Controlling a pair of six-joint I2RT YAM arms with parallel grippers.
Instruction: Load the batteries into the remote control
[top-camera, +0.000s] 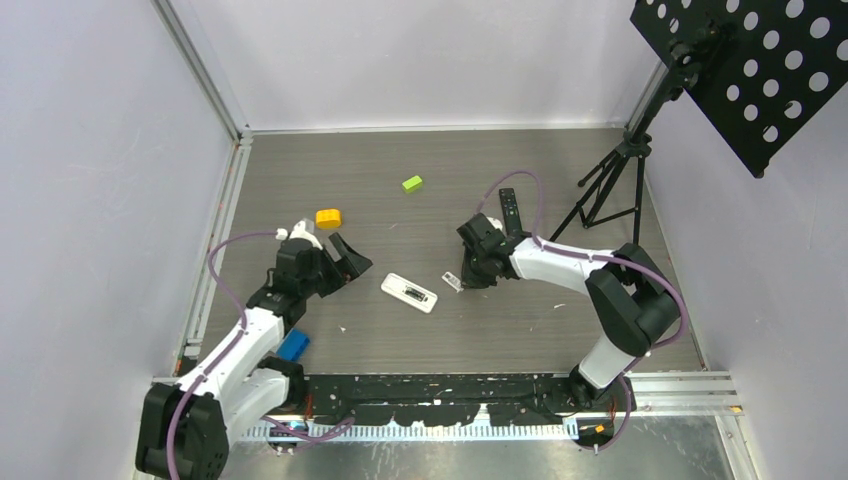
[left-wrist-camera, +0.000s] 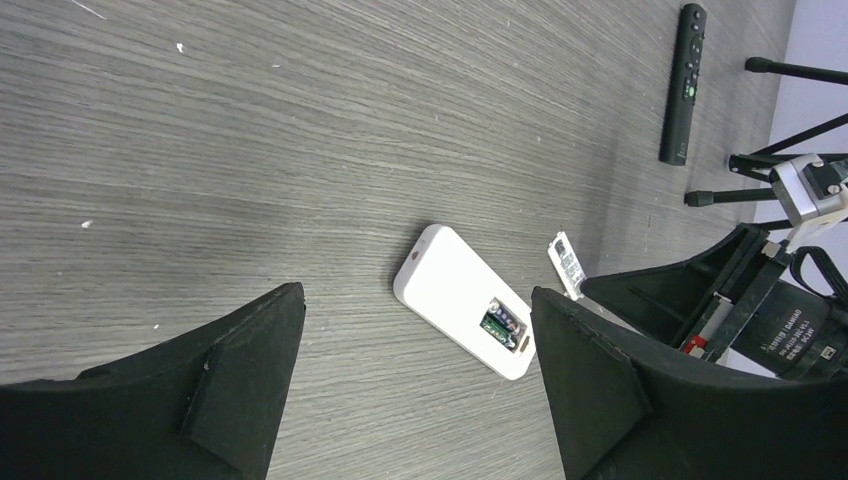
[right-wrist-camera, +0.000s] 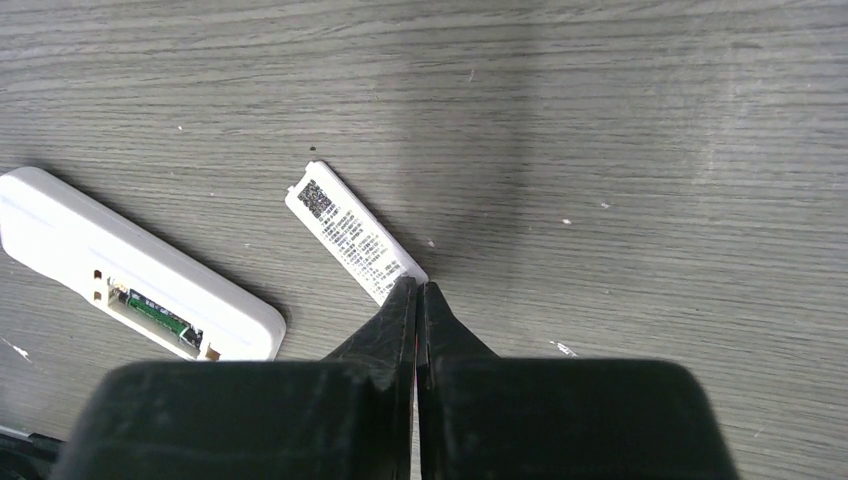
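Note:
A white remote (top-camera: 409, 293) lies back-up in mid-table, its battery compartment (right-wrist-camera: 155, 315) uncovered. Something greenish shows inside; whether that is a battery I cannot tell. To its right, the small white battery cover (right-wrist-camera: 350, 235) rests on the table, printed label up and slanted. My right gripper is shut, its fingertips at the cover's near end and partly hiding it; nothing shows clamped between them. Left of the remote, my left gripper (top-camera: 353, 252) stands open and empty above the table. No loose battery can be made out.
A black remote (top-camera: 510, 210) lies behind the right arm, close to a tripod stand (top-camera: 625, 150). Yellow (top-camera: 328, 218) and green (top-camera: 412, 184) blocks sit farther back. A blue object (top-camera: 293, 345) is beside the left arm. Open table surrounds the white remote.

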